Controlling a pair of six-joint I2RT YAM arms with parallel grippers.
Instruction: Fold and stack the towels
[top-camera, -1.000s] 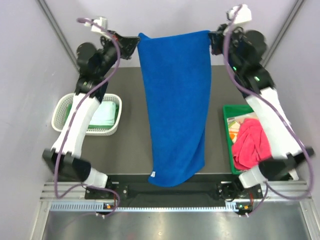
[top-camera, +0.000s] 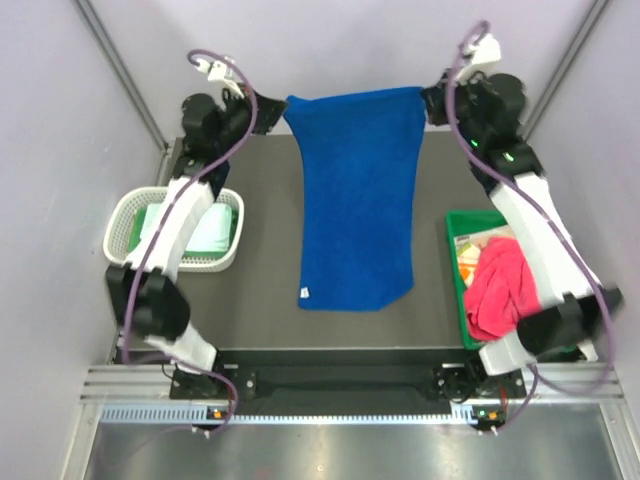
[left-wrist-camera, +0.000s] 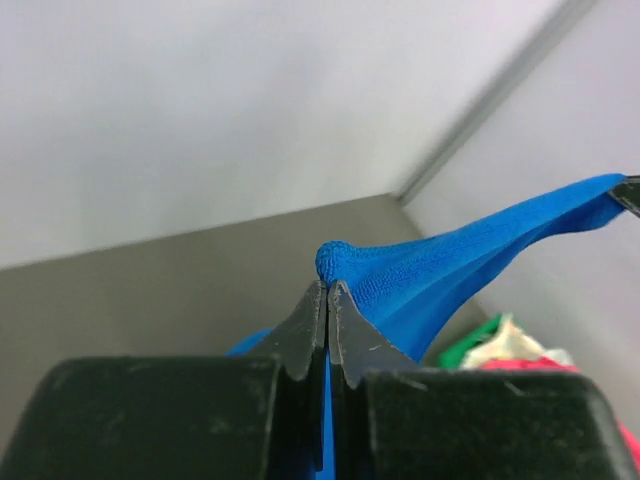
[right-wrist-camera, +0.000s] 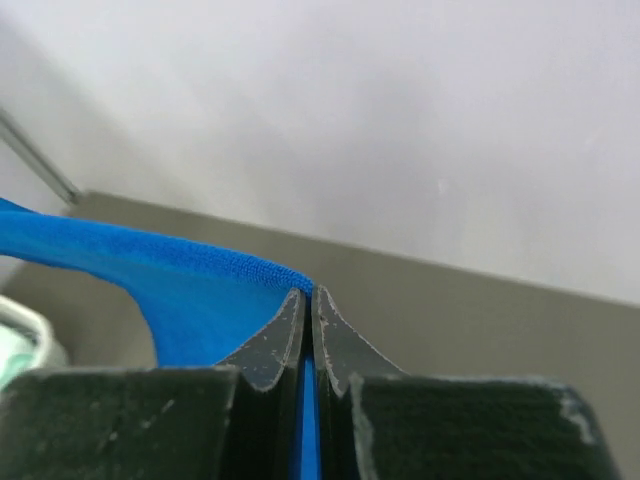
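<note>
A blue towel (top-camera: 355, 210) hangs by its two top corners between my grippers, its lower part on the grey table (top-camera: 250, 300), with a small white tag near a lower corner. My left gripper (top-camera: 283, 105) is shut on one corner; in the left wrist view the blue edge (left-wrist-camera: 400, 270) rises from between its fingertips. My right gripper (top-camera: 428, 95) is shut on the other corner, as the right wrist view shows with the towel's edge (right-wrist-camera: 200, 260) pinched at the fingertips.
A white basket (top-camera: 115, 225) with folded pale mint cloth stands at the left. A green bin (top-camera: 455, 310) with red and other cloths stands at the right. Pale walls surround the table at back and sides.
Since a second ago, the towel's lower part has moved up the table from the front edge. Both grippers have dipped, still holding the corners.
</note>
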